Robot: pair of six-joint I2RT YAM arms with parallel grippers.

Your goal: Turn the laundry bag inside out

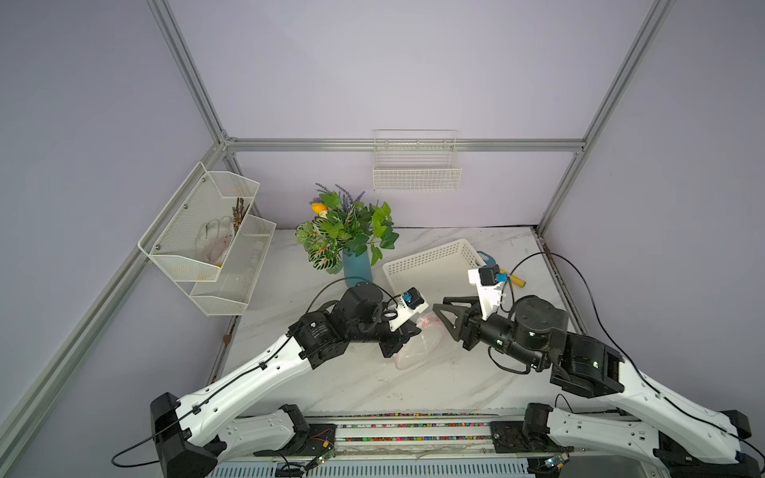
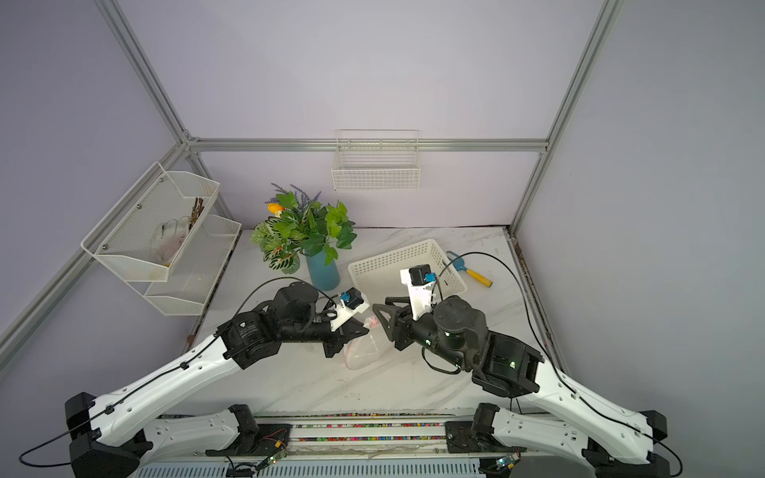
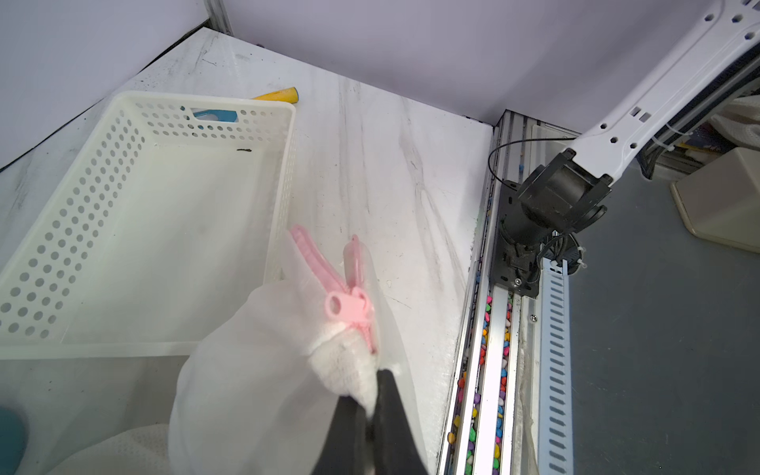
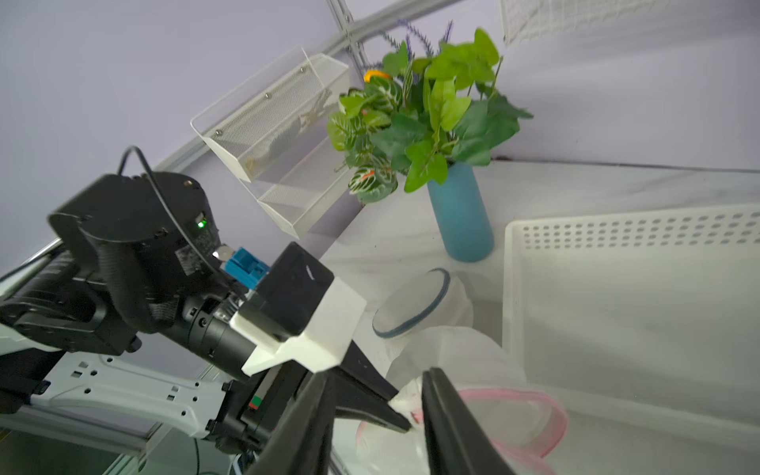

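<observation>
A thin white mesh laundry bag (image 3: 237, 396) with pink trim and a pink zipper (image 3: 348, 304) hangs from my left gripper, which is shut on it near the zipper end. In the top left view the bag (image 1: 416, 352) hangs below that gripper, over the table in front of the basket. My right gripper (image 1: 442, 314) stands open just right of the bag, raised a little; in the right wrist view the pink-edged opening lies to the right of its fingers, with nothing seen gripped between them.
A white perforated basket (image 2: 398, 256) sits behind the bag. A teal vase (image 2: 322, 273) with plants stands back left; a yellow-handled tool (image 2: 478, 278) lies right of the basket. Wire shelves (image 1: 207, 271) hang on the left wall. The front table is mostly clear.
</observation>
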